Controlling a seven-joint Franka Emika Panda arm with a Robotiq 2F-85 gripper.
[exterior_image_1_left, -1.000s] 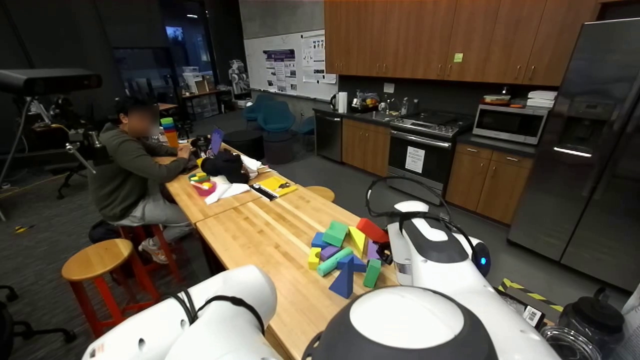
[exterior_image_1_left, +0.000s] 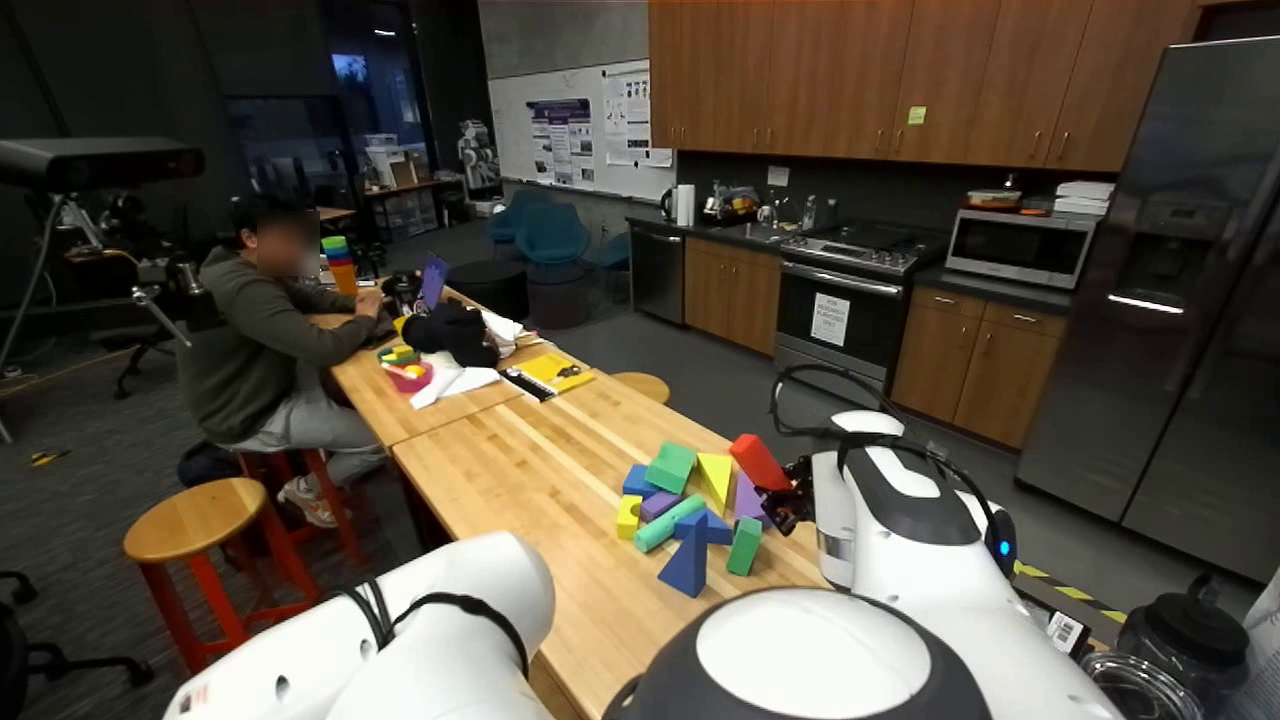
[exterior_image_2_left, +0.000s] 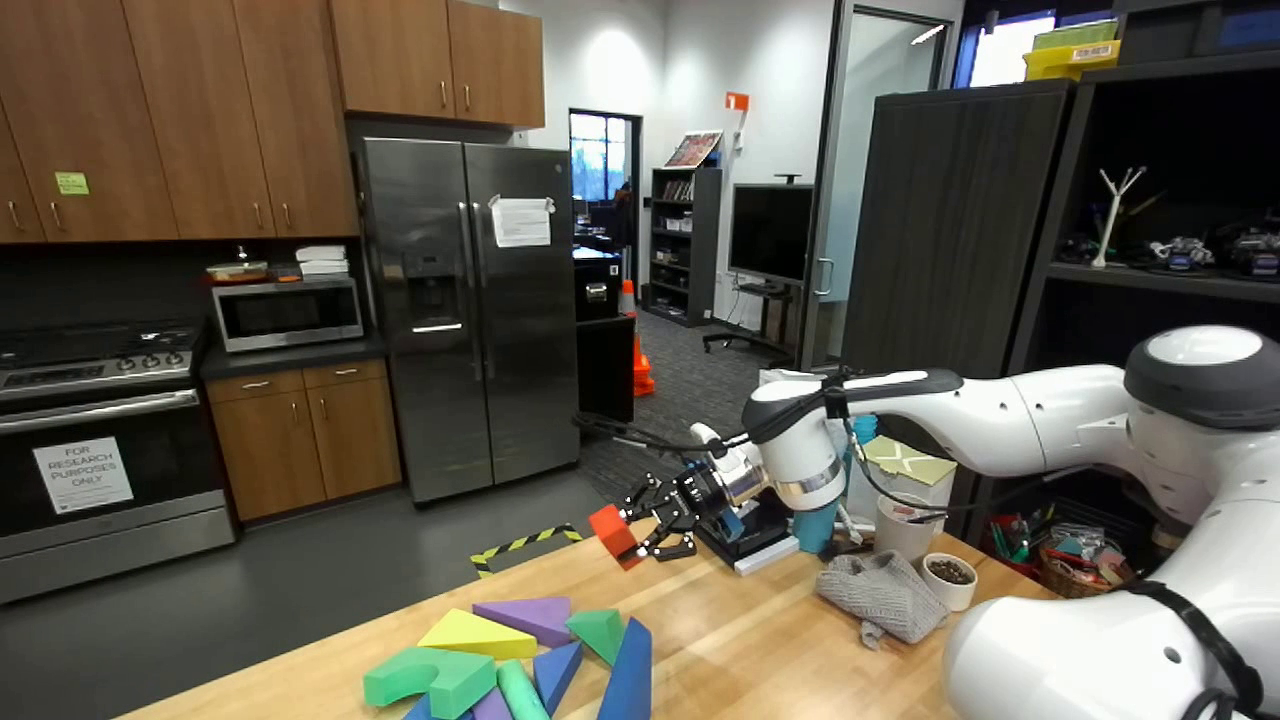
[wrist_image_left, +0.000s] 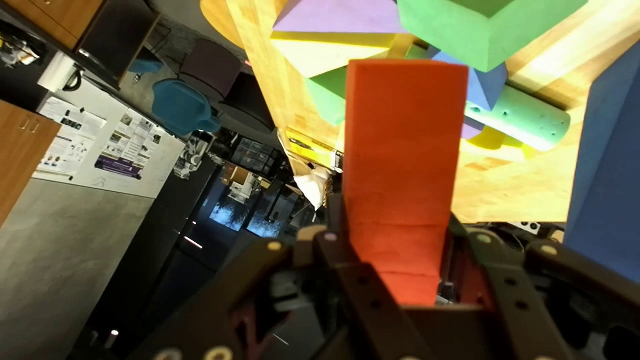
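A long red block (wrist_image_left: 405, 150) juts out from between the fingers of my gripper, which is shut on its near end. In exterior view 2 the red block (exterior_image_2_left: 615, 536) is held up above the table, and the gripper (exterior_image_2_left: 660, 528) comes at it from the right. Exterior view 1 shows the red block (exterior_image_1_left: 759, 463) at the right side of a cluster of coloured blocks, with the dark gripper (exterior_image_1_left: 786, 498) behind it. That cluster has a yellow triangle (exterior_image_1_left: 715, 476), a green arch (exterior_image_1_left: 671, 467), a teal cylinder (exterior_image_1_left: 671, 523) and a tall blue wedge (exterior_image_1_left: 685, 564).
A purple wedge (exterior_image_2_left: 528, 617) and a small green block (exterior_image_2_left: 597, 632) lie nearest the held block. A grey cloth (exterior_image_2_left: 882, 594) and a white pot (exterior_image_2_left: 949, 581) stand toward the arm's base. Left of the cluster, the wooden table (exterior_image_1_left: 516, 480) is bare.
Holding the red block, my gripper has moved to the right in exterior view 1, and the block's tilt has grown steeper. The blocks on the table have stayed put.
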